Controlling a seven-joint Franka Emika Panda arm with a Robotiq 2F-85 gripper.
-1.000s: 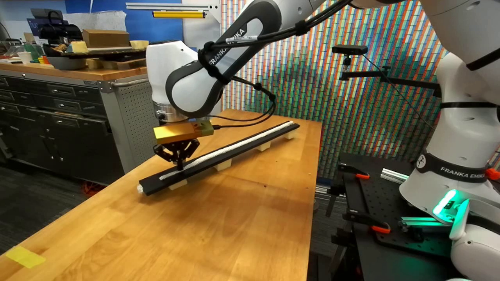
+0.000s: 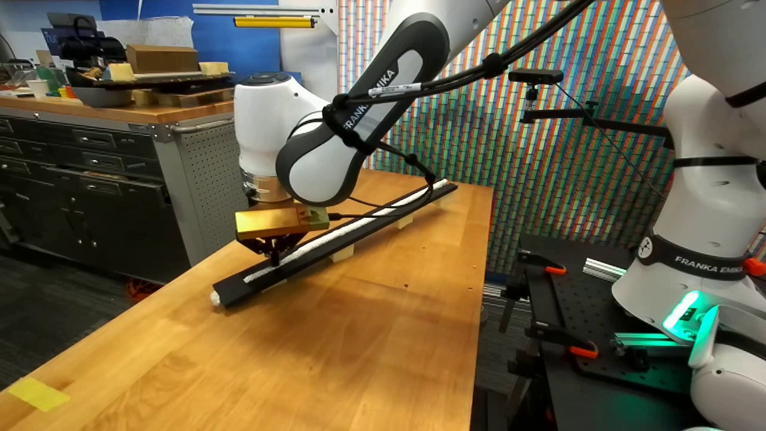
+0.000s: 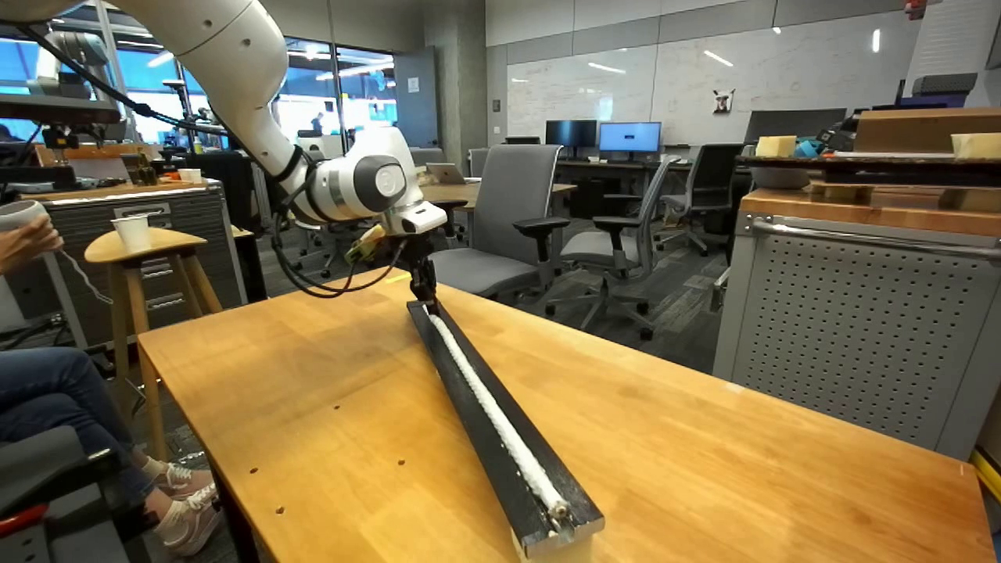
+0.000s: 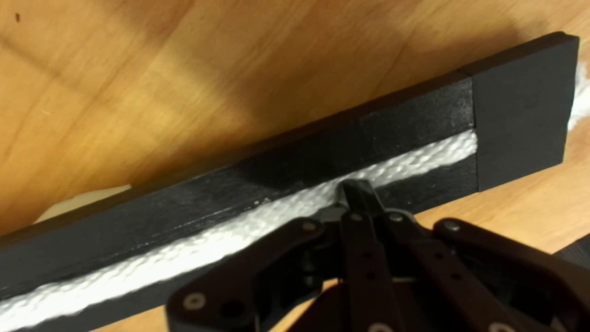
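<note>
A long black channel bar lies across the wooden table, with a white braided rope seated along its groove. My gripper is shut, its fingertips down against the rope close to the bar's black end block. Nothing shows gripped between the fingers. In exterior view 1 the gripper points straight down over the near left part of the bar. Exterior view 2 has it at the bar's far end. A white rope end sticks out beyond the end block. The closed fingers cover a short stretch of rope.
Small pale blocks sit under the bar. The table is clear to its right, with yellow tape at the near left corner. My arm's base stands off the table's right side. A person sits beside the table in exterior view 2.
The arm and gripper have come down, with the fingertips slightly lower on the rope. In exterior view 1 the bar's near end sits slightly lower and its far end slightly higher.
</note>
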